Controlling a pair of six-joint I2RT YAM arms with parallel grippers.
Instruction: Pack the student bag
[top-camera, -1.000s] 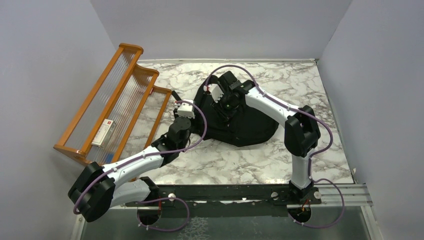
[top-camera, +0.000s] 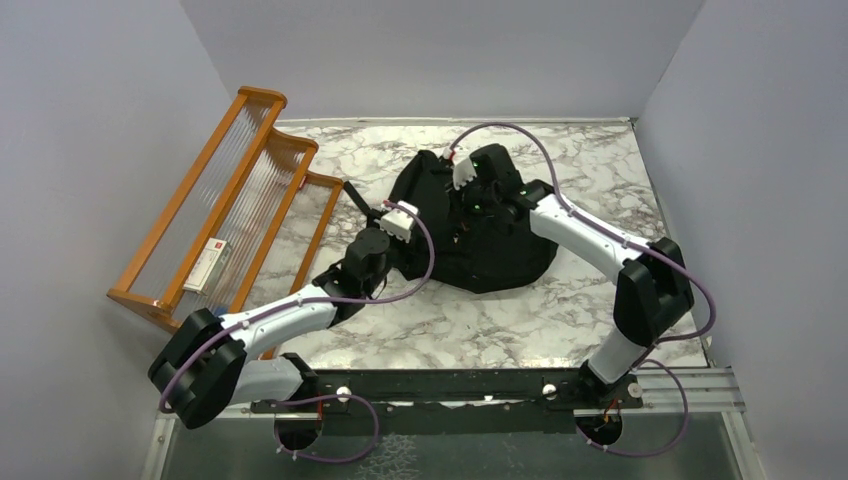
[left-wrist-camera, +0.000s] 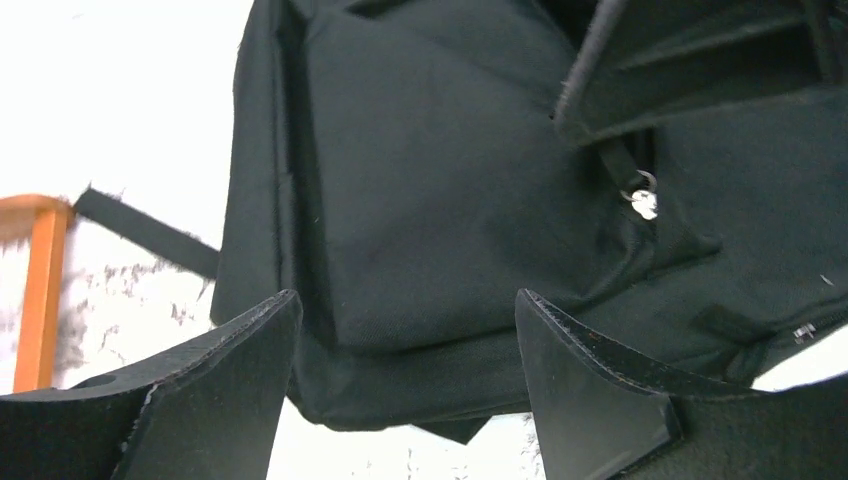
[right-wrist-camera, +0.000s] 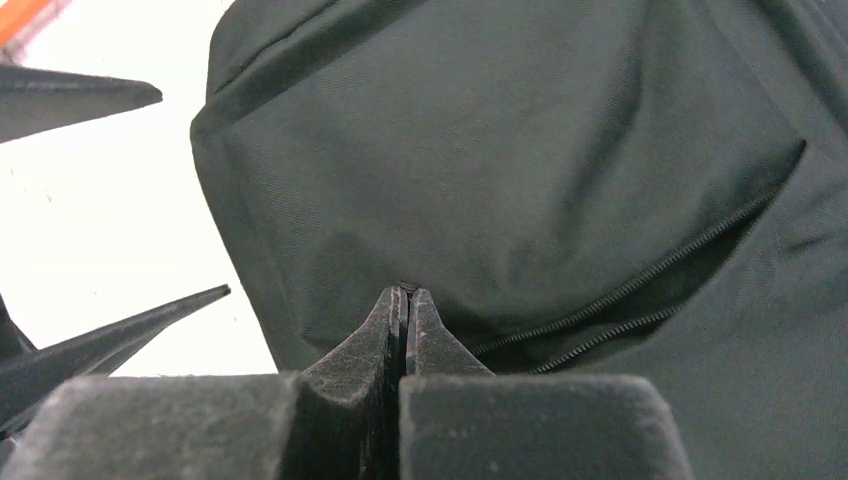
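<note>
The black bag (top-camera: 500, 255) lies flat on the marble table. In the right wrist view a zipper (right-wrist-camera: 610, 300) on it is parted, with a narrow dark gap between its teeth. A small shiny metal piece (left-wrist-camera: 643, 204) shows on the bag in the left wrist view. Above the bag's left end, my left gripper is open with the bag, a black strap, some table and part of the rack visible beyond its fingers. My right gripper is shut at the bag's surface near the zipper's end. A tiny dark bit shows at its tips; whether it is pinched there I cannot tell.
A wooden rack (top-camera: 230, 205) with ribbed clear shelves stands at the left, holding a white box (top-camera: 207, 265) and a small blue item. A black strap (left-wrist-camera: 145, 232) sticks out from the bag toward the rack. Table in front of the bag is clear.
My right arm has shifted to the right across the bag. The left gripper has moved right, over the bag's left end. The bag lies much as before.
</note>
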